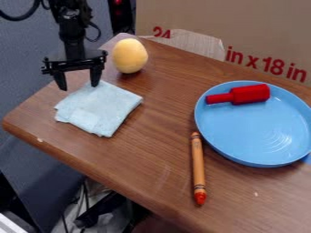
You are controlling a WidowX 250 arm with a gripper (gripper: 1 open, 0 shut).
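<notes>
My black gripper (76, 80) hangs at the upper left over the wooden table's far left, its two fingers apart and pointing down, just above the back edge of a folded pale blue cloth (100, 111). I see nothing held between the fingers. A yellow egg-shaped object (129, 55) sits just right of the gripper. A blue plate (253, 136) holds a red cylindrical object with a handle (246, 94). An orange crayon (198, 169) lies left of the plate.
A cardboard box (231, 36) stands behind the table (115, 173). The table's left edge drops to a grey floor area. The middle of the table between cloth, crayon and yellow object is clear.
</notes>
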